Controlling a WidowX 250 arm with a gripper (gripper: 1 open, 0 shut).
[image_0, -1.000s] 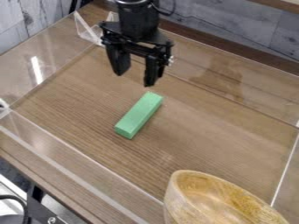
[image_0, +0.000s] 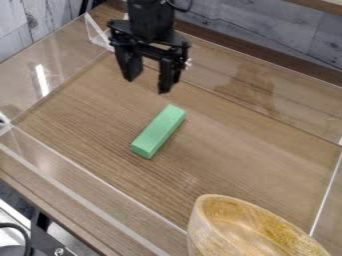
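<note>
A black gripper (image_0: 150, 66) hangs over the back part of the wooden table, open, its two fingers apart with nothing visible between them. A green rectangular block (image_0: 159, 131) lies on the table below it, in front of and apart from the fingers.
A large yellow bowl (image_0: 250, 230) sits at the front right, cut off by the frame. A black cable (image_0: 11, 228) shows at the bottom left. The bare table (image_0: 254, 130) is clear around the block. Walls border the back.
The gripper has moved left and slightly back from where it was a second ago. The green block and yellow bowl have not moved.
</note>
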